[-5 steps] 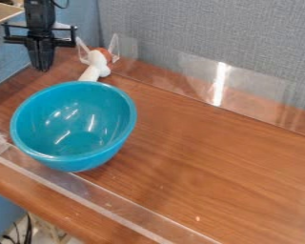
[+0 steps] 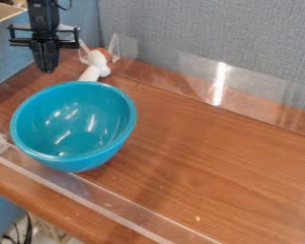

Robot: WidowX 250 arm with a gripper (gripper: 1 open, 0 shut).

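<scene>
A black gripper (image 2: 47, 59) hangs at the upper left, above the back left of the wooden surface, shut with nothing visible between its fingers. To its right a white toy with an orange-brown top (image 2: 99, 63) lies near the back wall, with a pale elongated part reaching toward the bowl. A large teal bowl (image 2: 73, 133) stands empty on the left half of the surface, in front of the gripper and the toy.
The wooden surface (image 2: 219, 172) is clear across its middle and right. Clear plastic edging runs along the back, below a grey textured wall (image 2: 219, 38), and along the front left.
The gripper has shifted very slightly to the right. The bowl and toy have not moved.
</scene>
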